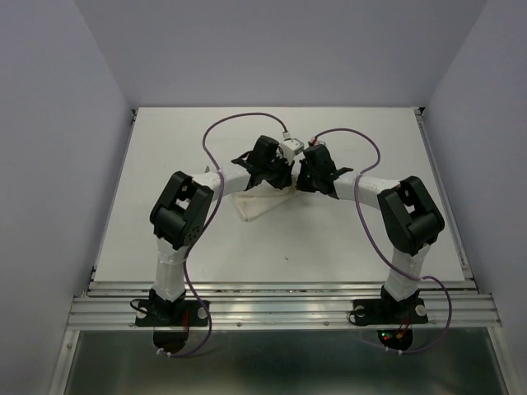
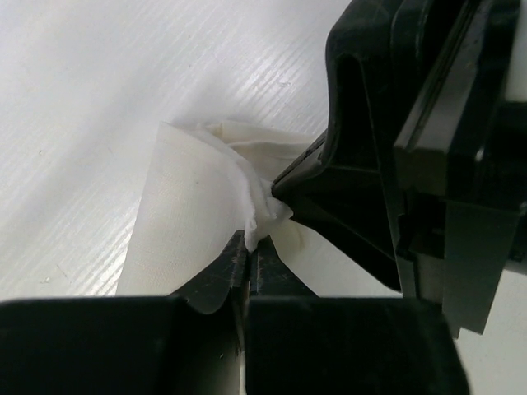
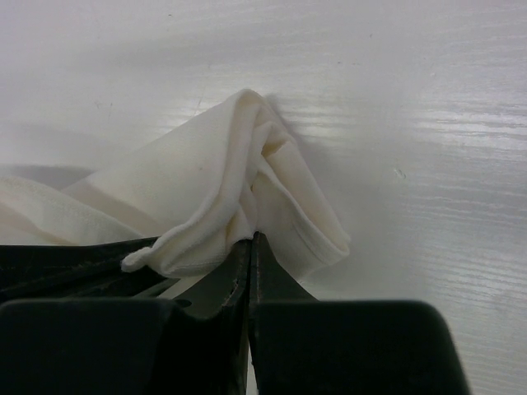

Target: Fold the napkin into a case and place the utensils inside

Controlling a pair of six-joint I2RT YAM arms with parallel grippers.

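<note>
The white napkin (image 1: 255, 206) lies mid-table, bunched where both grippers meet at its right part. In the left wrist view my left gripper is shut on a folded ridge of the napkin (image 2: 177, 206), with the dark body of the other gripper beside it. My right gripper is shut at a crumpled, layered corner of the napkin (image 3: 189, 156); whether cloth is between its fingertips is hard to see. No utensils can be made out clearly; the arms cover part of the cloth.
The white table (image 1: 362, 247) is clear at the front, back and both sides. The two grippers are crowded close together over the napkin, hiding much of its right end.
</note>
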